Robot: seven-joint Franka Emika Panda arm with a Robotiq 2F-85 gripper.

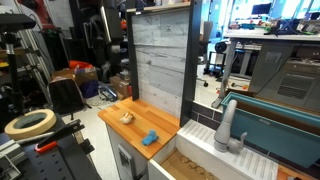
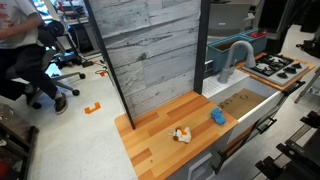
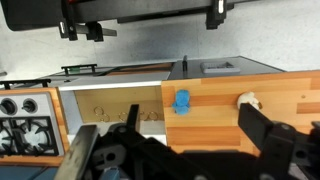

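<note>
In the wrist view my gripper stands open above the worktop, its two dark fingers wide apart and nothing between them. Past the fingertips, a small blue object (image 3: 181,100) lies on the wooden counter (image 3: 212,92). Farther right on the same wood is a small pale object (image 3: 248,100). The second exterior view shows the blue object (image 2: 217,116) near the sink end, and the pale one, white with orange (image 2: 182,135), nearer the middle. Both lie apart from each other and from the gripper.
Beside the counter is an open, light-bottomed drawer or basin (image 1: 185,168), with a grey tap (image 1: 227,125) behind it. A stove top (image 2: 273,67) lies beyond. A panelled wall (image 1: 160,60) rises behind the wood. Bare wood surrounds the two small objects.
</note>
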